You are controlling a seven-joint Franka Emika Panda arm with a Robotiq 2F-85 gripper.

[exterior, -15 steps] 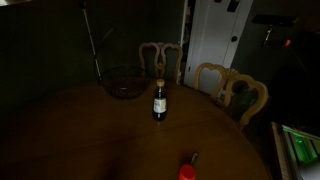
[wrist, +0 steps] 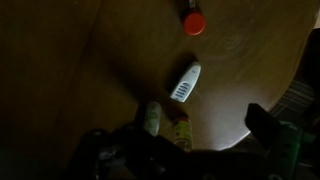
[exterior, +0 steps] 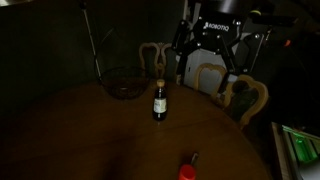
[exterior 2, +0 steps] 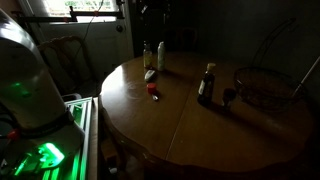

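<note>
My gripper (exterior: pixel 207 62) hangs high above the table at the upper right in exterior view 1, fingers spread and nothing between them. In the wrist view its dark fingers (wrist: pixel 262 122) stand wide apart at the bottom. Beneath it on the table are a white, rounded object with dark marks (wrist: pixel 185 82), a pale bottle (wrist: pixel 153 118) and a yellowish bottle (wrist: pixel 183 133), the last partly hidden by the gripper. A red-topped object (wrist: pixel 194 22) lies farther off. A dark bottle with a pale label (exterior: pixel 160 102) stands upright mid-table, apart from the gripper.
A dark wire basket (exterior 2: pixel 265 88) stands on the table, with a small dark object (exterior 2: pixel 229 97) between it and the dark bottle (exterior 2: pixel 207 84). Wooden chairs (exterior: pixel 210 78) line the table edge. The room is dim.
My gripper has come down from the top edge of exterior view 1 and now shows much more fully. The bottle, the red-topped object and the basket have stayed where they were.
</note>
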